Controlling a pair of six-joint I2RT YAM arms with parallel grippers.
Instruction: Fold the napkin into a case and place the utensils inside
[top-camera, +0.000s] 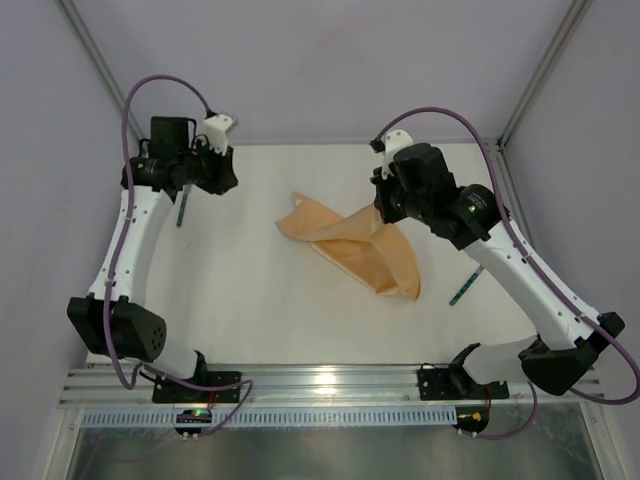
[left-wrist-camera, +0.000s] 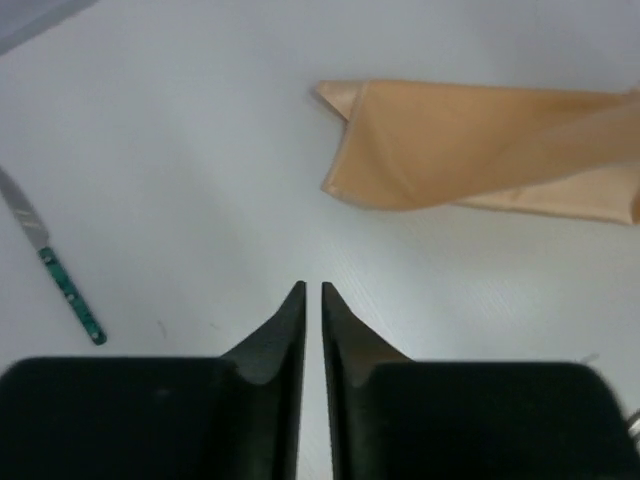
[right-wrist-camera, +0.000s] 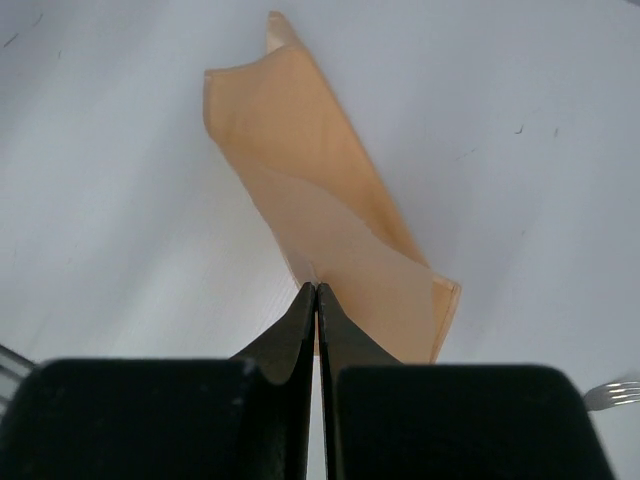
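Note:
An orange napkin (top-camera: 355, 255) (left-wrist-camera: 450, 140) (right-wrist-camera: 290, 130) lies folded askew mid-table, a flap raised toward my right gripper (top-camera: 382, 195), which is shut on it. My left gripper (top-camera: 222, 182) hangs over the table left of the napkin, its fingers slightly apart, nothing between them. A green-handled knife (left-wrist-camera: 70, 290) lies at the left, partly hidden under the left arm in the top view. A fork (right-wrist-camera: 615, 393) shows at the right wrist view's edge; in the top view a green handle (top-camera: 465, 285) sticks out beside the right arm.
The white tabletop (top-camera: 210, 280) is clear at the front left and along the back middle. Rails run along the table's edges.

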